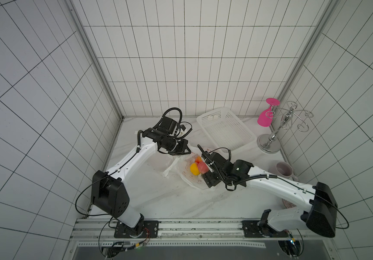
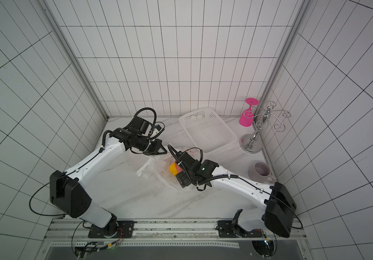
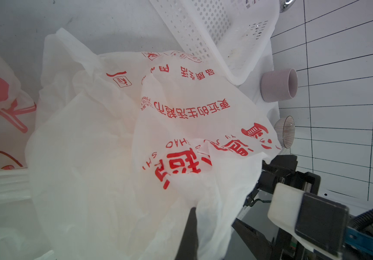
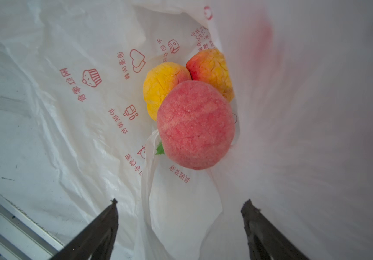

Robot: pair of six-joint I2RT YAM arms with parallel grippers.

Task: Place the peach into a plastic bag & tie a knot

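Observation:
A crinkled white plastic bag (image 4: pixel 56 108) with red print lies open on the counter, containing a pink peach (image 4: pixel 195 125) and two yellow-red fruits (image 4: pixel 164 82). My left gripper (image 1: pixel 185 150) is shut at the bag's upper left edge; in the left wrist view the plastic mostly covers its fingertips, so anything between them is unclear. My right gripper stands open over the bag beside the peach, its two fingers apart with only loose plastic beneath and between them.
A white basket (image 1: pixel 223 125) stands behind the bag. At the right are a pink goblet (image 1: pixel 265 116), a metal stand (image 1: pixel 268 143) and a mauve mug (image 1: pixel 284 169). The counter's front left is clear.

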